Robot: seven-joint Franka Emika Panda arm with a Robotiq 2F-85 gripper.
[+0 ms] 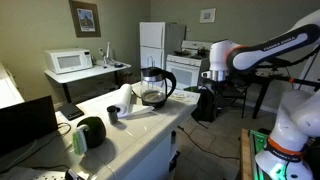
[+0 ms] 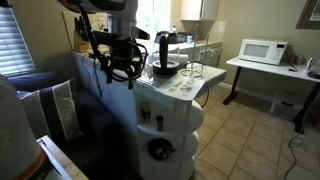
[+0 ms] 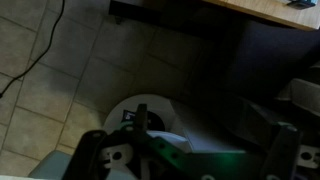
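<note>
My gripper (image 1: 208,103) hangs from the white arm over the floor, to the right of the counter (image 1: 150,135). In exterior view 2 the gripper (image 2: 120,72) is in front of the counter's near end, its fingers apart. Nothing shows held between them. Along the bottom of the wrist view only dark gripper parts appear, above a dim floor and a rounded white surface (image 3: 124,108) with a dark round item. On the counter stand a black-handled glass pot (image 1: 154,86), a white pitcher-like item (image 1: 124,98) and a dark mug (image 1: 112,113).
Open shelves at the counter's end hold a dark pan (image 2: 160,149) and small jars (image 2: 145,108). A microwave (image 2: 303,52) sits on a table by the wall. Tiled floor (image 2: 235,145) lies clear beside the shelves. A wooden surface (image 3: 268,10) edges the wrist view.
</note>
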